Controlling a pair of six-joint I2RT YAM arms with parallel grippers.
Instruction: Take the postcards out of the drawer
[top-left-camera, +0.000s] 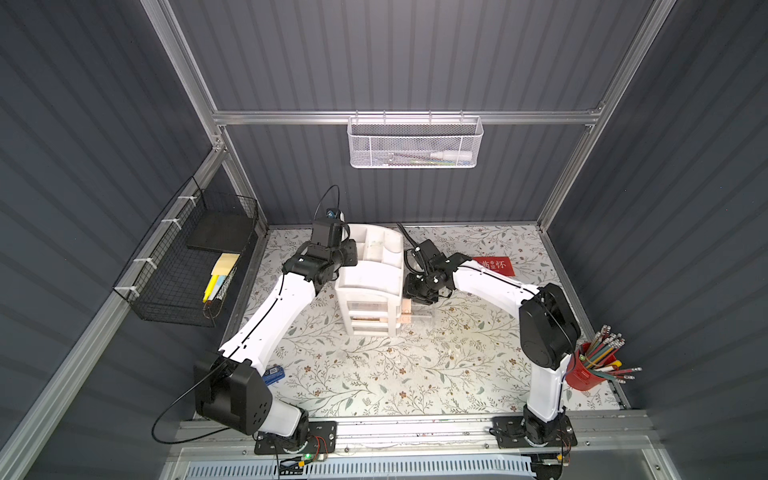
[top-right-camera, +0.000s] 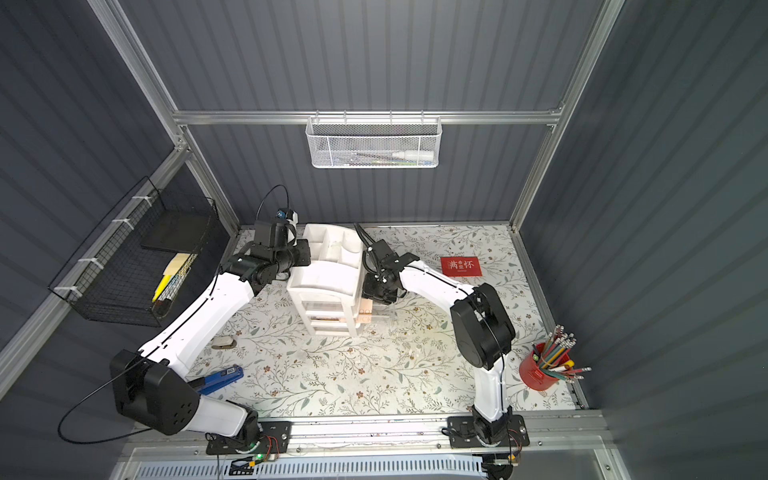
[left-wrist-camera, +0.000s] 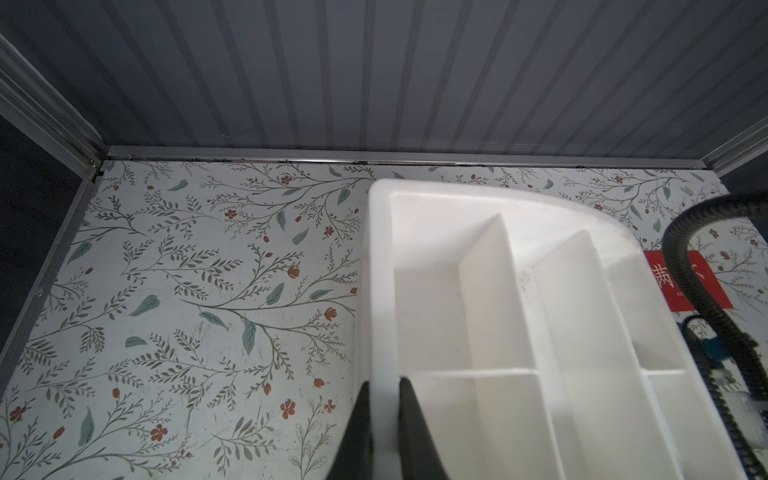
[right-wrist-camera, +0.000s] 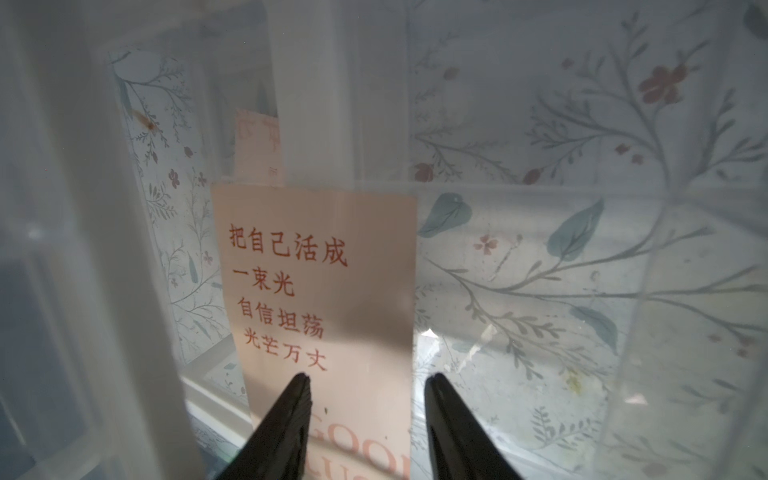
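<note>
A white storage unit (top-left-camera: 369, 274) stands mid-table, a clear drawer (right-wrist-camera: 520, 264) pulled out on its right side. A pink postcard (right-wrist-camera: 320, 296) with red lettering lies in the drawer, seen close up in the right wrist view. My right gripper is over the drawer at the postcard, its fingers apart with nothing held between them. My left gripper is at the top left of the unit, shut around its white rim (left-wrist-camera: 382, 304).
A red card (top-right-camera: 461, 266) lies back right. A pencil cup (top-right-camera: 540, 369) stands front right, a blue stapler (top-right-camera: 216, 380) front left. A black wire basket (top-left-camera: 168, 288) hangs left, a white mesh basket (top-left-camera: 416, 142) at the back.
</note>
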